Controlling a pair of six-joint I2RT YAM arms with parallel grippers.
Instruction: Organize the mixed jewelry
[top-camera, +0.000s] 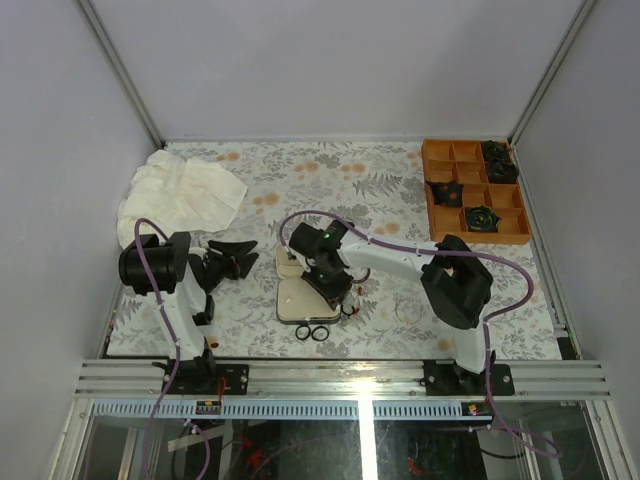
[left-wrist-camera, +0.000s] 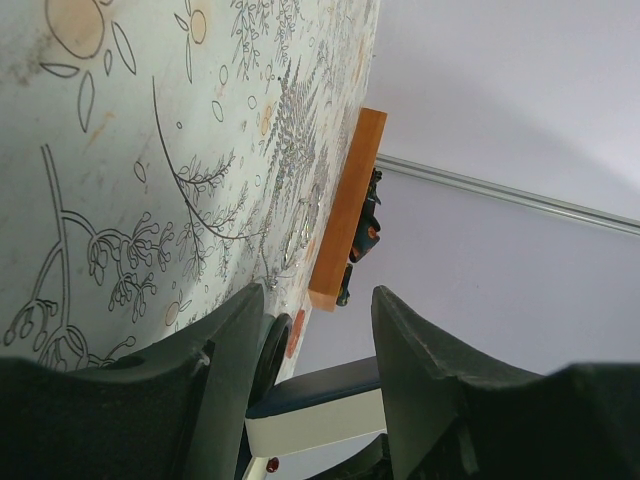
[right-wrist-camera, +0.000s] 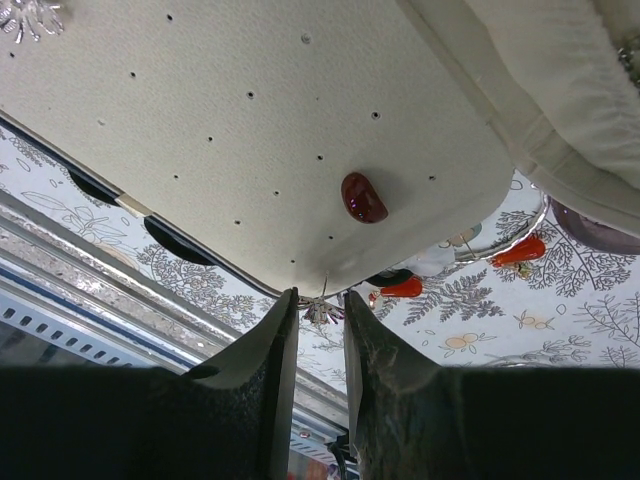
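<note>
My right gripper is shut on a small silver spiky earring (right-wrist-camera: 322, 312), its thin pin pointing up beyond the fingertips. It hangs over the near right corner of an open cream jewelry case (right-wrist-camera: 230, 130). On the case's perforated panel lie a dark red stone (right-wrist-camera: 362, 198) and another silver flower-like earring (right-wrist-camera: 30, 15). Left of the case, my left gripper (top-camera: 255, 258) stands part open above the table, with nothing held. In the left wrist view the case edge (left-wrist-camera: 320, 425) shows beyond and between its fingers.
Orange-red earrings (right-wrist-camera: 520, 252) and a silver bangle (right-wrist-camera: 490, 252) lie beside the case. An orange compartment tray (top-camera: 475, 160) with black items stands at the back right. A white cloth (top-camera: 180, 195) covers the back left. The back middle is clear.
</note>
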